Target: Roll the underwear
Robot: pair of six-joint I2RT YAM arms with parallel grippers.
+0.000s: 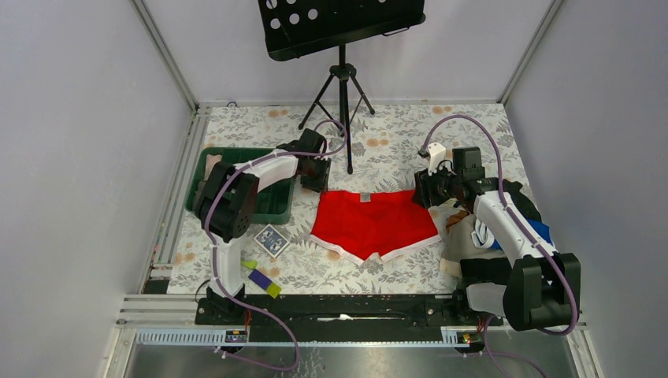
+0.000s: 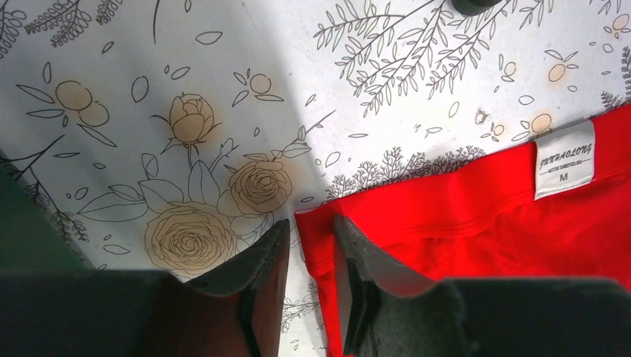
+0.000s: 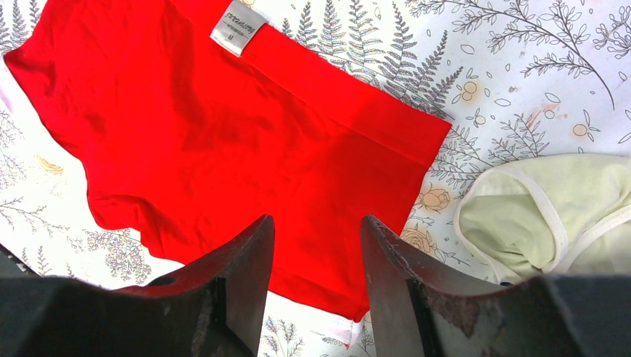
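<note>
Red underwear with white leg trim (image 1: 370, 224) lies flat on the floral mat, its waistband label (image 2: 563, 161) up at the back. My left gripper is low at the waistband's left corner, fingers part open, one finger over the red cloth and the other just beside it; whether it touches cloth I cannot tell. My right gripper stands open over the underwear's right part, near its right waistband corner in the top view, holding nothing.
A green bin (image 1: 272, 206) is at the left, with a card (image 1: 271, 241) below it. A music stand (image 1: 343, 67) stands behind. Piled clothes (image 3: 551, 208) lie at the right. The mat is clear in front of the underwear.
</note>
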